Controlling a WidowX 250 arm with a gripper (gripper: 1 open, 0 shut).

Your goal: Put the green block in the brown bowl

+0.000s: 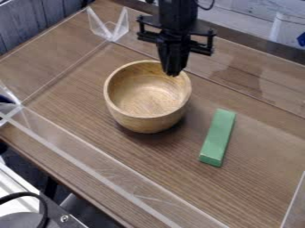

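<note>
The green block point(217, 138) lies flat on the wooden table, to the right of the bowl and clear of it. A round brown bowl point(134, 118) stands at the centre left, and nothing shows inside it. My black gripper point(174, 68) points down at the bowl's far right rim, some way from the block. Its fingertips are dark and small here, so whether they are apart or together cannot be made out, nor whether they touch the rim.
A clear plastic piece point(109, 25) stands near the back left edge. Transparent walls border the table. Cables and a black-and-white device point(27, 207) fill the lower left corner. Bare wood point(256, 85) lies open at the right.
</note>
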